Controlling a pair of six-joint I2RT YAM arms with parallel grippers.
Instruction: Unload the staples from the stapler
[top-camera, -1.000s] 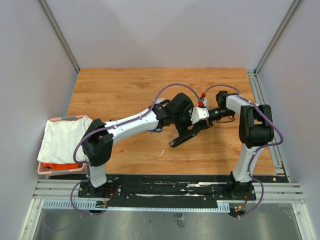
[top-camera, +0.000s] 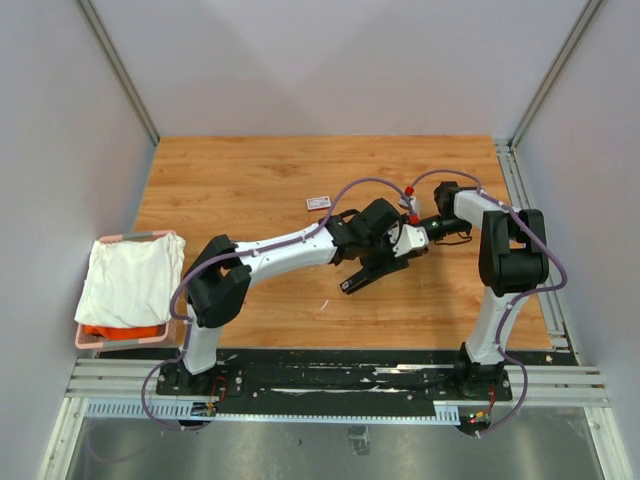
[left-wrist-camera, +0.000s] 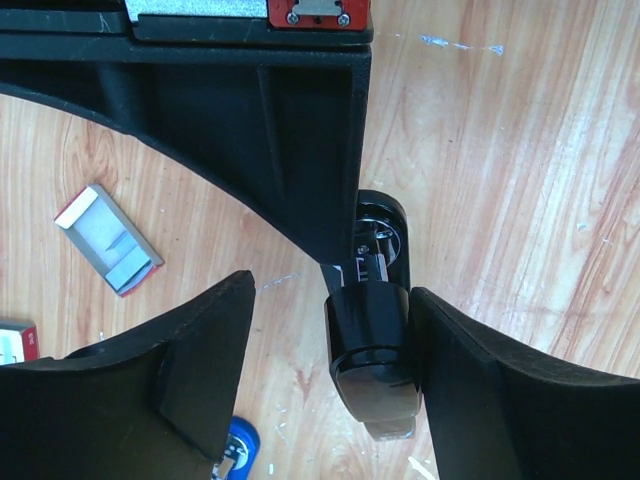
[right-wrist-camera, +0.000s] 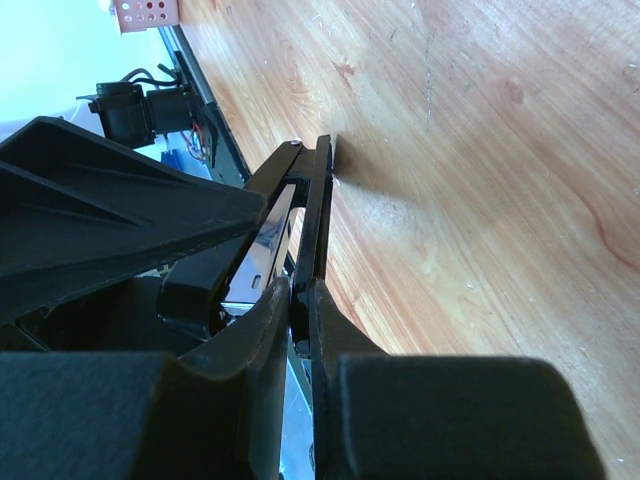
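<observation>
The black stapler (top-camera: 358, 282) slants over the table beneath the two arms in the top view. My right gripper is shut on it; the stapler's silver metal part (right-wrist-camera: 262, 255) shows beside the fingers. In the left wrist view the stapler (left-wrist-camera: 368, 315) stands between the fingers of my left gripper, which is part open. The right finger lies close against the stapler or just over it, and a gap shows on the left side. Whether staples are inside cannot be made out.
A staple box (top-camera: 318, 203) lies behind the left arm. A blue tool (left-wrist-camera: 240, 447) shows low in the left wrist view. A pink basket with white cloth (top-camera: 130, 285) stands at far left. The right front table is clear.
My left arm has moved to the right, toward the right gripper, uncovering the staple box. The right arm and the stapler look unmoved.
</observation>
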